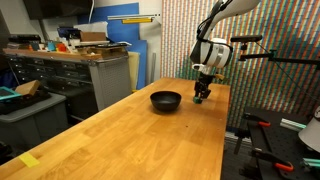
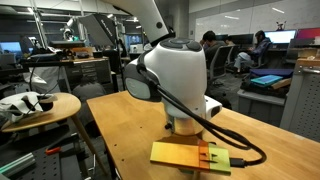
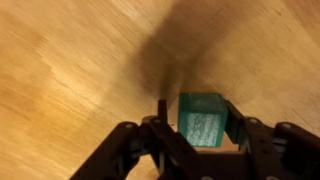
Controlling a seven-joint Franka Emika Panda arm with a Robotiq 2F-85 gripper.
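A small green block-like object (image 3: 203, 120) with a pale, whitish face sits between the fingers of my gripper in the wrist view. A narrow gap shows on its left side; on the right, the finger (image 3: 235, 118) is close against it, and contact cannot be told. The fingers stand part open. Seen from exterior view 1, the gripper (image 1: 203, 92) is low over the table, right at the object, which it largely covers. In exterior view 2 the arm hides both.
A black bowl (image 1: 166, 102) stands on the wooden table (image 1: 120, 132), left of the gripper in exterior view 1. The table's near left part is bare except for a small piece of yellow tape. An orange flat piece (image 2: 182, 155) and a black cable (image 2: 205, 123) show at the arm in exterior view 2.
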